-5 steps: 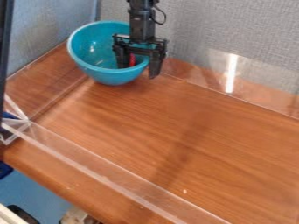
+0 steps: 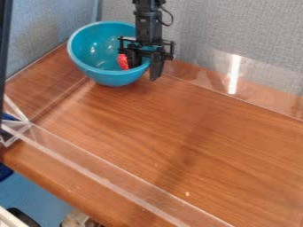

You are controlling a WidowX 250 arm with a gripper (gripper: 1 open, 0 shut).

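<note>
A turquoise bowl [image 2: 95, 43] sits at the back left of the wooden surface. My black gripper [image 2: 140, 57] reaches down into its right side. A small red textured object [image 2: 123, 61] lies inside the bowl, just left of the gripper's fingers. Whether the fingers touch it, or how far apart they stand, is hard to tell at this size.
The wooden surface [image 2: 190, 151] is bare across the middle and right. Clear barriers run along its near left and back edges, with grey padded walls behind. A dark blue item [image 2: 10, 131] is at the left edge.
Compared with a second ago, the gripper has shifted slightly within the bowl, and more of the red object shows to its left. The bowl looks about where it was.
</note>
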